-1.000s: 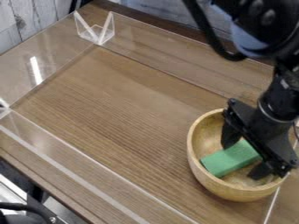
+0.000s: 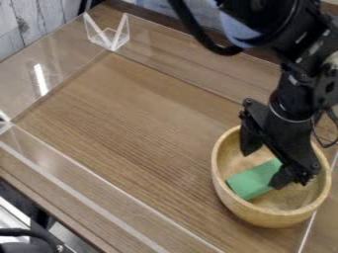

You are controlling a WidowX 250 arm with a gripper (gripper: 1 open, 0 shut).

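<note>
A green block [image 2: 251,180] lies in a tan round bowl [image 2: 235,204] at the lower right of the camera view. My black gripper [image 2: 272,152] reaches down from the top right into the bowl, over the block's upper end. Its fingers hide part of the block and the bowl's back. I cannot tell whether they touch the block or how far apart they stand.
The wooden table [image 2: 119,128] is bare to the left of the bowl. A clear plastic stand [image 2: 109,30] shows at the top left. The table's left edge has cables beside it at the bottom left.
The gripper has shifted and turned over the bowl, rising a little. The green block lies at the same place in the bowl.
</note>
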